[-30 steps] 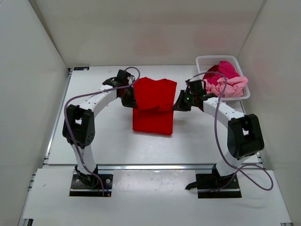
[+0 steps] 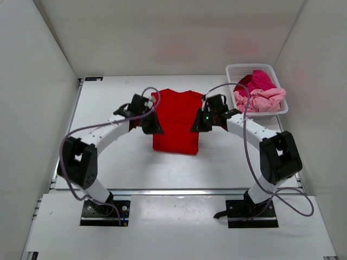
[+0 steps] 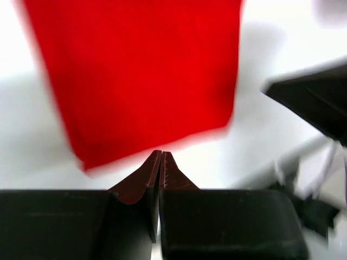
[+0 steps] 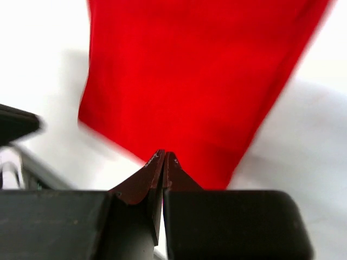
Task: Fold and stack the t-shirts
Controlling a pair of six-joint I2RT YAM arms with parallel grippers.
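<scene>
A red T-shirt lies in the middle of the white table, its sides folded into a long shape. My left gripper is over its left edge and my right gripper over its right edge. In the left wrist view the red cloth fills the middle, blurred, beyond shut black fingers; in the right wrist view the cloth likewise lies beyond shut fingers. No cloth shows between either gripper's fingers.
A white basket holding pink and dark red shirts stands at the back right. Table space is clear to the left and front of the red shirt. Purple cables loop over both arms.
Both grippers have moved toward the front along the shirt's edges from its upper part. The crease across the shirt's middle looks flatter now.
</scene>
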